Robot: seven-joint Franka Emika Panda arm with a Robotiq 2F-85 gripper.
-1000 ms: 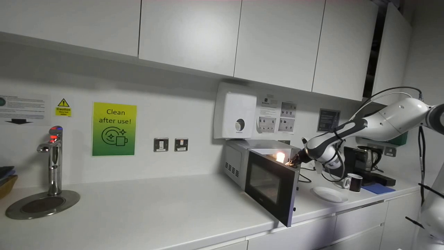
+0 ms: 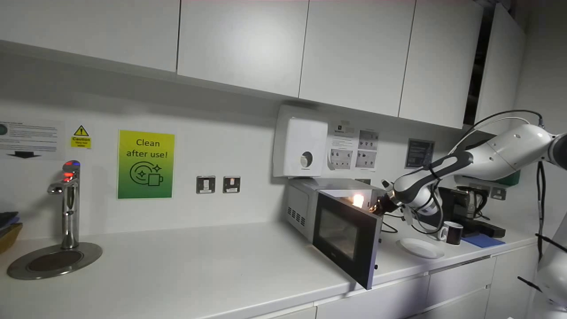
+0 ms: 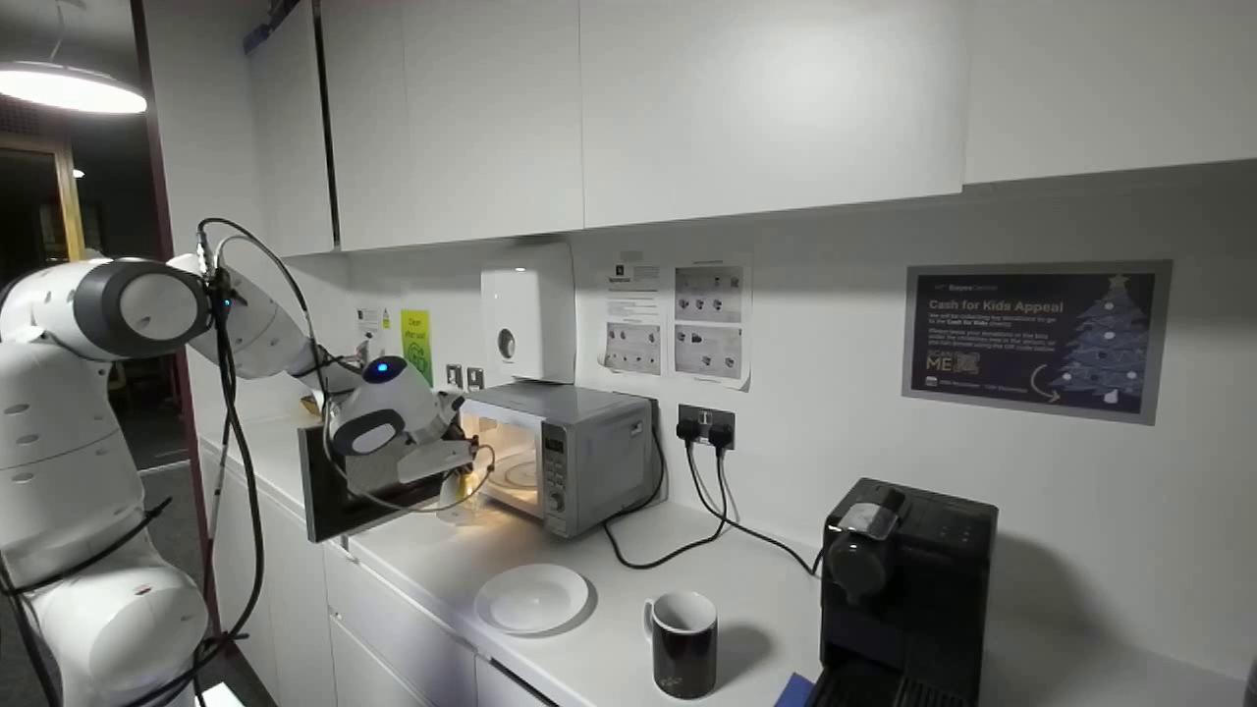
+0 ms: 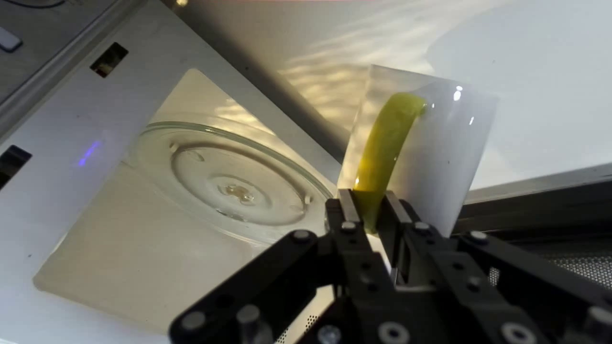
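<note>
The microwave (image 3: 589,442) stands on the counter, its door (image 2: 343,239) swung wide and its inside lit. In the wrist view a glass turntable (image 4: 238,186) lies in the cavity. My gripper is just outside the opening, between cavity and door, shut on a curved yellow-green strip (image 4: 381,146). A glossy, white mug backs this strip, which is its handle. In exterior view 2 a pale mug hangs below the gripper. Exterior view 1 hides the fingertips behind the door's top edge.
A white plate (image 3: 532,599) and a dark mug (image 3: 684,648) stand on the counter right of the microwave, before the coffee machine (image 3: 907,589). Cables (image 3: 695,560) trail behind. Left of the microwave the counter (image 2: 202,271) is clear.
In exterior view 1 the arm and gripper have shifted slightly to the right, and the wrist sits a little differently. The microwave and its door have not moved.
</note>
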